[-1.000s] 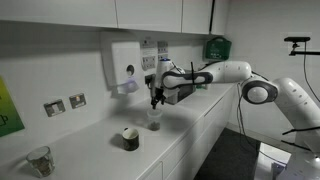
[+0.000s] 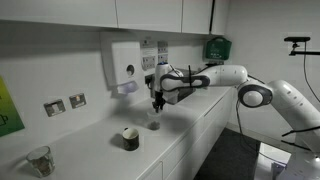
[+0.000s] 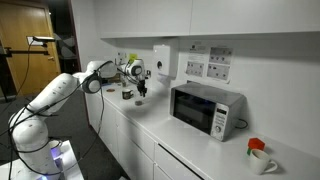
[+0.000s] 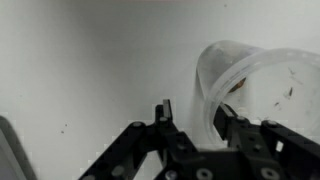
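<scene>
A translucent plastic cup [image 4: 210,65] fills the right side of the wrist view, its wide rim facing the camera and a small brown bit showing inside. My gripper is open at that rim. One finger [image 4: 165,115] is outside the wall and the other reaches over the opening, with the rim between them and a gap visible. In exterior view 1 the cup [image 2: 153,121] stands upright on the white counter, with the gripper [image 2: 157,103] pointing down at its top. Contact with the wall cannot be made out.
A dark mug [image 2: 131,140] stands close by on the counter [image 2: 95,150], and a clear glass [image 2: 41,161] farther along. Exterior view 2 shows a microwave [image 3: 206,110] and a white mug [image 3: 260,161]. Bare counter lies between the dark mug and the glass.
My gripper has come down slightly toward the cup's rim over the last second. The cup and the dark mug appear to stay in place.
</scene>
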